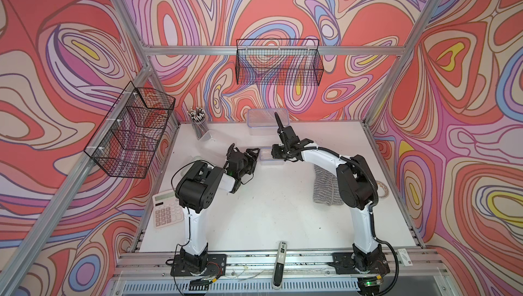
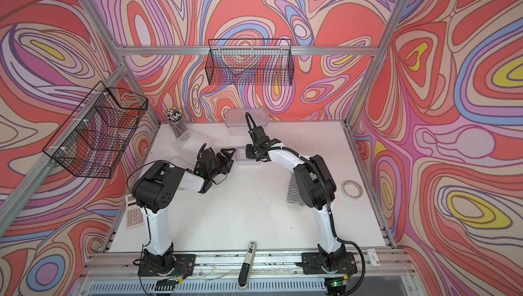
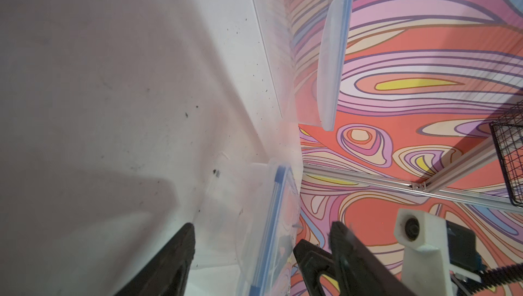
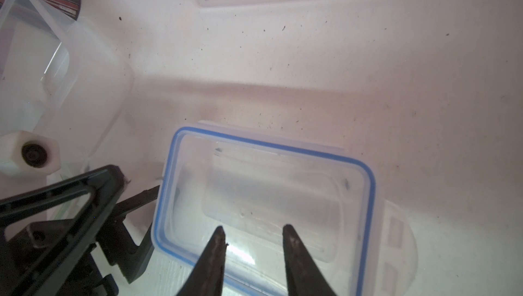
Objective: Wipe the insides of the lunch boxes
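A clear lunch box with a blue rim (image 4: pixel 272 144) stands open on the table, and its inside looks empty. Above it hangs my right gripper, fingers a little apart with nothing between them. My left gripper is open at the box's left side, its fingers apart with the blue-rimmed wall (image 3: pixel 270 225) showing between them; contact cannot be made out. Behind stands a larger clear box (image 1: pixel 267 118) by the back wall. Another clear box (image 2: pixel 190 140) is at the back left. A grey cloth (image 1: pixel 327 186) lies on the right, partly under my right arm.
A holder of pens (image 1: pixel 199 121) stands in the back left corner. A pink calculator (image 1: pixel 167 209) is at the left edge and a ring-shaped object (image 2: pixel 352 188) at the right. The table's front middle is clear.
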